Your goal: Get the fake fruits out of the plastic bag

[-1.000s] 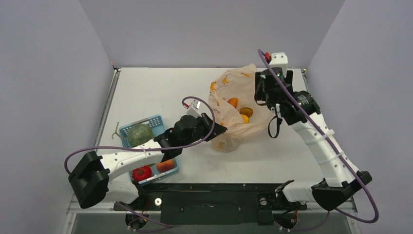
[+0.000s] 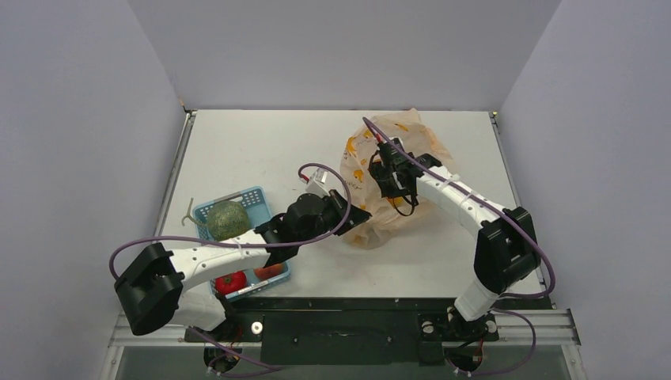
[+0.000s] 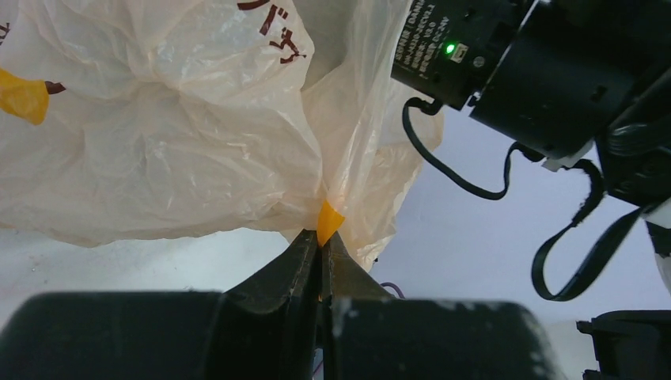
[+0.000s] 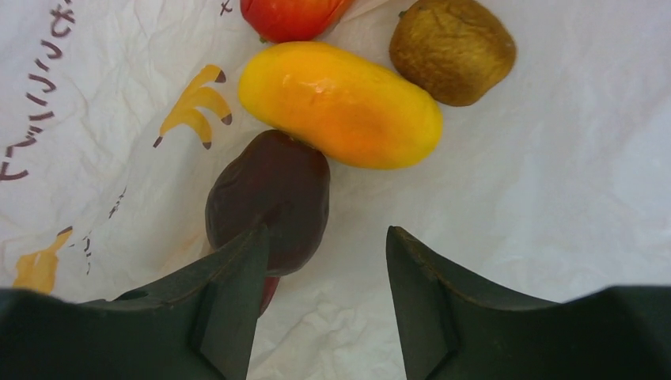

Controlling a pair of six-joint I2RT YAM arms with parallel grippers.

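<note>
The plastic bag lies open on the table's right half. My left gripper is shut at its near edge, where film with an orange print shows at the fingertips; whether it pinches the film is unclear. My right gripper is part open inside the bag, over a dark brown fruit. Beyond it lie a yellow mango-like fruit, a brownish round fruit and a red fruit. In the top view the right arm hides most of these.
A blue basket at the left holds a green melon, a red tomato and other fruit, partly under the left arm. The back left of the table is clear.
My right arm has moved left and down over the bag, covering the fruit in the top view. The left arm has barely moved.
</note>
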